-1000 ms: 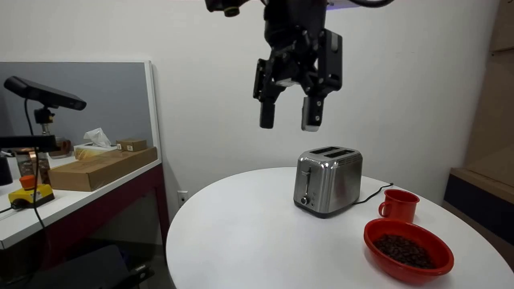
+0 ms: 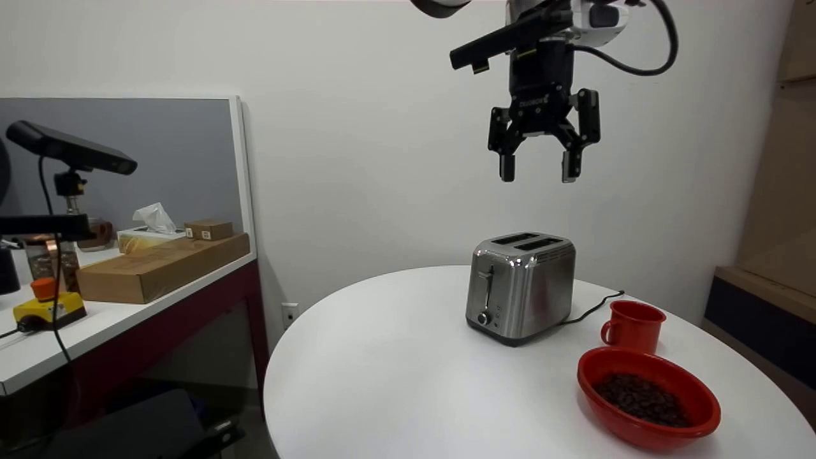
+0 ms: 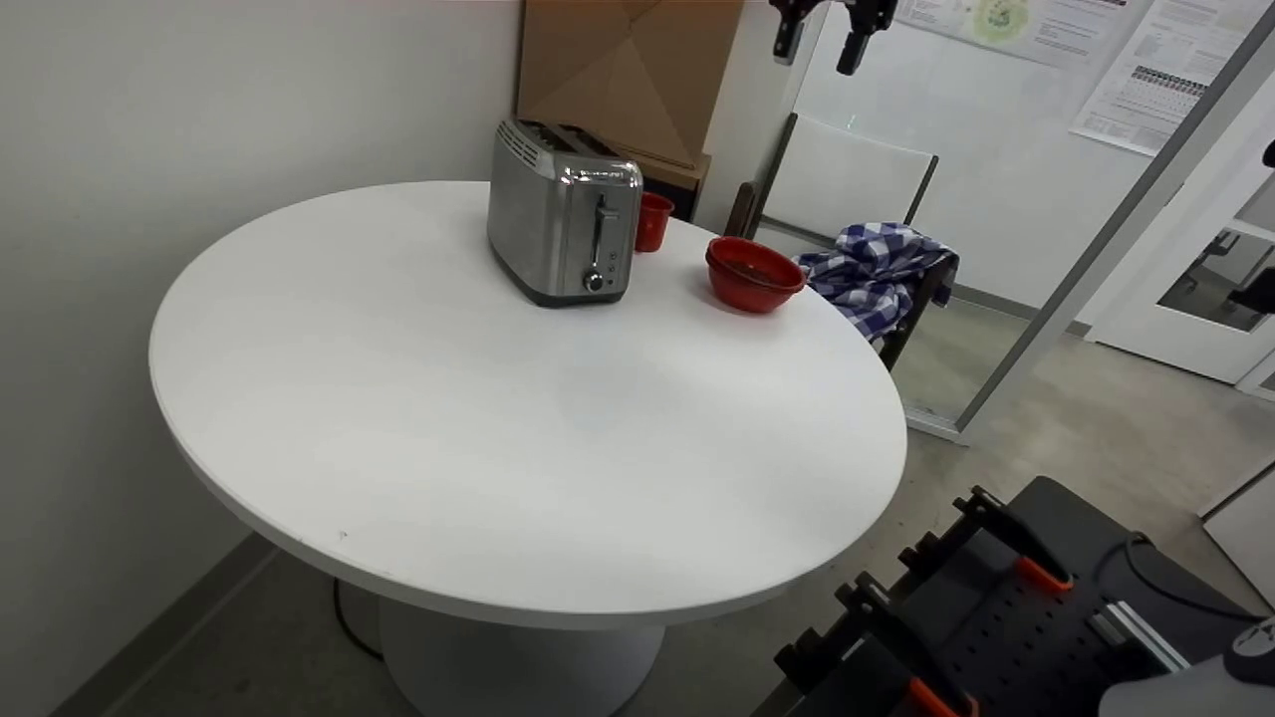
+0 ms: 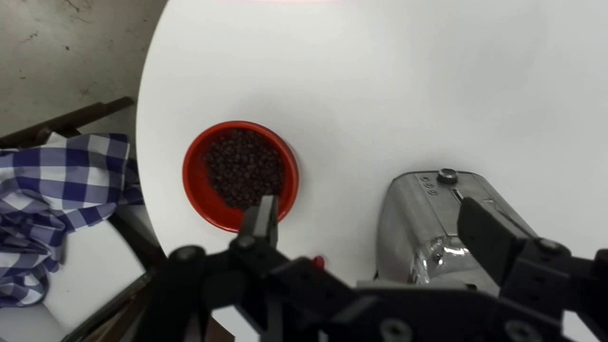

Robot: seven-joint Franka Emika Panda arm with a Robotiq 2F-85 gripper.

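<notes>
My gripper (image 2: 539, 169) hangs open in the air, well above the toaster, with nothing between its fingers. On the white table stands a silver two-slot toaster (image 2: 524, 291), its slots facing up. A red mug (image 2: 636, 327) is upright to the right of the toaster. In front of the mug sits a red bowl (image 2: 593, 386) holding dark brown beans (image 2: 642, 399). From the wrist view, the bowl (image 4: 196, 191) lies beyond the left finger (image 4: 265, 222) and the toaster (image 4: 419, 216) lies partly behind the right one. There the mug is mostly hidden by the gripper.
The white round table (image 3: 502, 454) is bare across its middle and near side. A black cord (image 2: 595, 307) runs from behind the toaster. A checked cloth (image 3: 879, 269) hangs over a chair beside the table. A cardboard box (image 2: 164, 264) lies on the side desk.
Toaster, mug and bowl have stayed where they were.
</notes>
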